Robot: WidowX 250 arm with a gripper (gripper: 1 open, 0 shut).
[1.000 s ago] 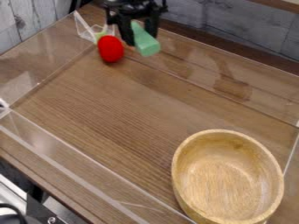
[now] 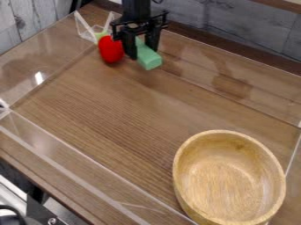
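At the top centre of the camera view my dark gripper (image 2: 139,35) is shut on a mint-green block (image 2: 148,56), which sits low at the back of the wooden table. Just left of it is a red rounded object (image 2: 111,49), with a small pale item (image 2: 94,27) behind it. The fingertips are small and partly hidden.
A wide, empty tan bowl (image 2: 230,176) stands at the front right. The middle and left of the table (image 2: 106,123) are bare wood. A panelled wall (image 2: 241,26) runs along the back.
The gripper and green block have moved slightly down in the view, no closer to the red object, over the last second.
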